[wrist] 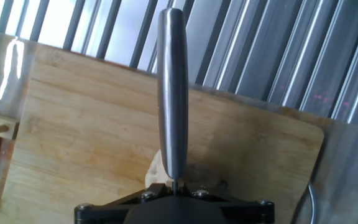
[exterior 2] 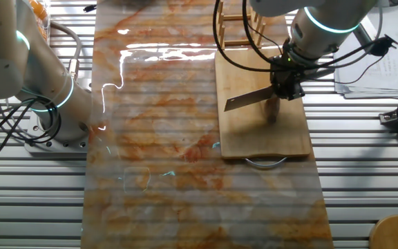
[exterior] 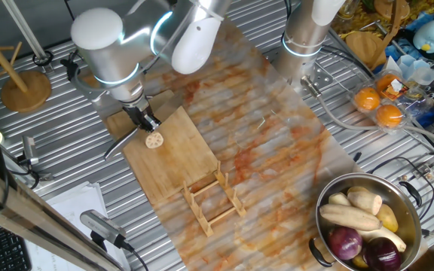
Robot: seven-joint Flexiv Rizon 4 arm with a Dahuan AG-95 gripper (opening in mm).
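Observation:
My gripper (exterior: 151, 124) is shut on a knife, low over the wooden cutting board (exterior: 173, 162). In the wrist view the knife's steel handle (wrist: 173, 93) points away from the fingers toward the board's far edge. Its broad blade (exterior 2: 247, 99) reaches out on the opposite side, over the board, in exterior view 2. A piece of lotus root (exterior: 154, 141) lies on the board right by the gripper, its pale holed face showing. The handle and fingers partly cover the lotus root (wrist: 154, 171) in the wrist view. Whether the blade touches it cannot be seen.
A wooden rack (exterior: 214, 202) stands against the board's near end. At the lower right is a steel pot (exterior: 324, 226) of vegetables. The marbled mat (exterior: 277, 173) between is clear. The base of my own arm (exterior: 301, 53) rises beyond the mat.

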